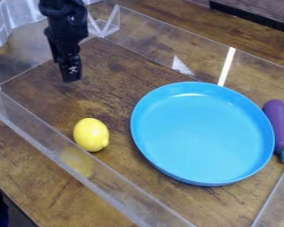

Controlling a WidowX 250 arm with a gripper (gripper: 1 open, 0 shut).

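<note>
My black gripper (71,67) hangs at the upper left over the wooden floor of the clear-walled enclosure, open, with nothing visible between its fingers. A yellow lemon (91,134) lies below it, toward the front left. A large round blue plate (201,133) fills the middle right. A purple eggplant toy (279,129) lies at the far right, beside the plate.
Clear plastic walls (38,137) border the space on the left and front, and further ones run along the back. Bare wood is free between the gripper, the lemon and the plate.
</note>
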